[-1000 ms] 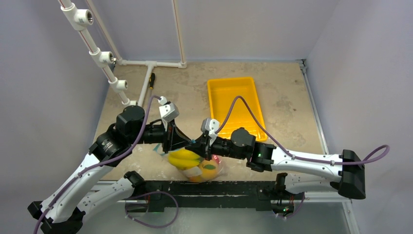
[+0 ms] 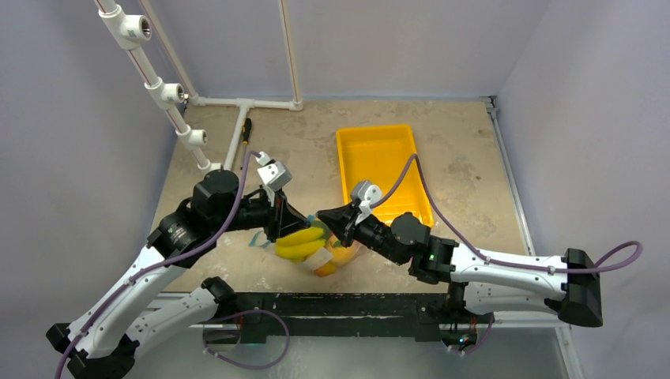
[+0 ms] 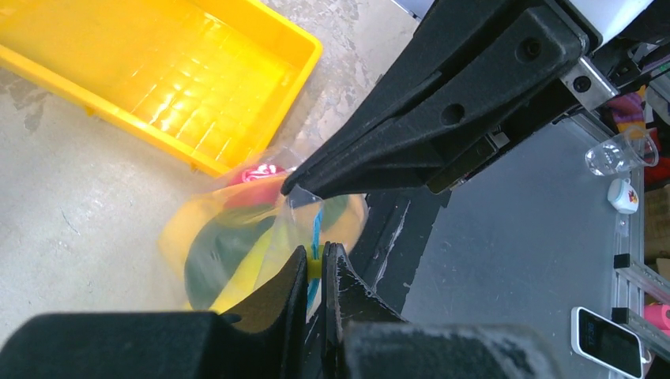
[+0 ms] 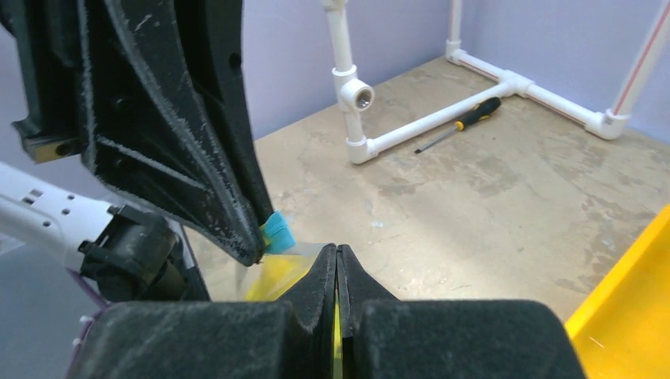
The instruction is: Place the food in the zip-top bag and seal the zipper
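The clear bag (image 3: 178, 237) hangs below both grippers with food inside: yellow bananas (image 2: 300, 245), an orange-yellow fruit (image 2: 341, 253) and something pink-red (image 3: 261, 172). Its blue zipper strip is pinched by my left gripper (image 2: 307, 223), which is shut on it; a blue end (image 4: 278, 232) pokes out past those fingers in the right wrist view. My right gripper (image 2: 320, 214) is shut beside it, tips a small gap away from the left ones. A corner of clear film lies close by the right fingertips (image 3: 291, 186); I cannot tell whether they touch it.
An empty yellow tray (image 2: 379, 162) stands behind the right arm. White pipes (image 2: 237, 134) and a screwdriver (image 2: 246, 131) are at the back left. The board between pipes and tray is bare.
My right gripper has moved right and away from the left fingertips, leaving a gap. The bag and food have shifted slightly toward the back. My left arm stays nearly still.
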